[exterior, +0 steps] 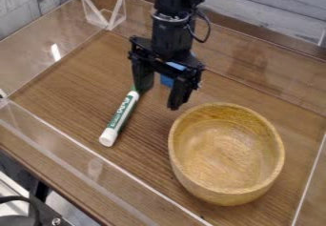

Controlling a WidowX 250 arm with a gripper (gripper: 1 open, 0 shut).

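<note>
My black gripper [160, 80] hangs over the middle of the wooden table, open, its two dark fingers spread wide. A blue object [166, 80] lies partly hidden behind it. A white tube with a green end [120, 119] lies left of the gripper, toward the front. A tan oval bowl [226, 180] sits at the front right.
The table [57, 92] is clear at the left and at the right behind the bowl. Clear panels edge the table at the back left. A dark cable lies at the bottom left corner.
</note>
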